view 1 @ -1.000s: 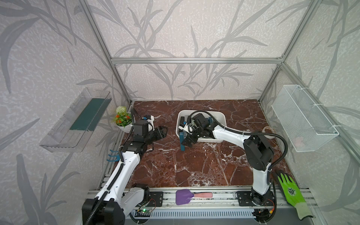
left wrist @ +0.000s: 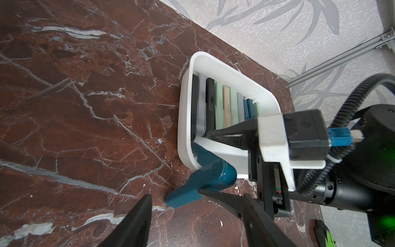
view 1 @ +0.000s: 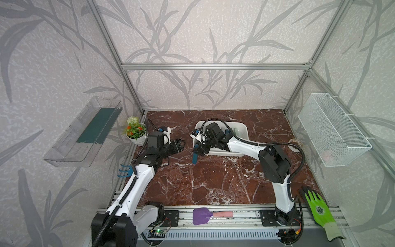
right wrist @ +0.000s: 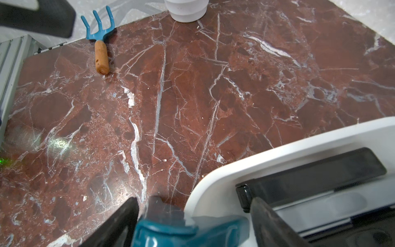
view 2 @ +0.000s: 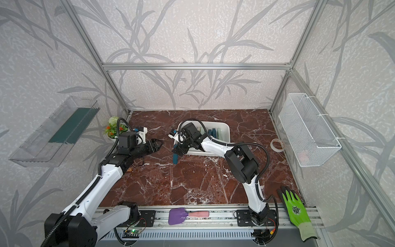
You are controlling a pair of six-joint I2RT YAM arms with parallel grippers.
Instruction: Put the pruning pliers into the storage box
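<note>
A teal, block-like item (left wrist: pixel 201 185), possibly the pruning pliers, leans at the near left corner of the white storage box (left wrist: pixel 184 119); part of it reaches over the rim. My right gripper has its fingers on either side of it, the lower one against its side. In the right wrist view the teal item (right wrist: pixel 222 232) lies between the blurred fingers; whether they grip it cannot be told. My left gripper (view 1: pixel 179 146) stands open left of the box, its blurred fingers (left wrist: pixel 135 222) spread with nothing between them.
Several flat cases (left wrist: pixel 218 103) stand in rows inside the box. A blue hand fork (right wrist: pixel 101 53) and a potted plant (view 1: pixel 135 131) are at the left. Wire baskets hang on both side walls. The marble table in front is clear.
My right gripper has moved a little to the left, and the teal item has shifted left with it. The left arm looks nearly unchanged.
</note>
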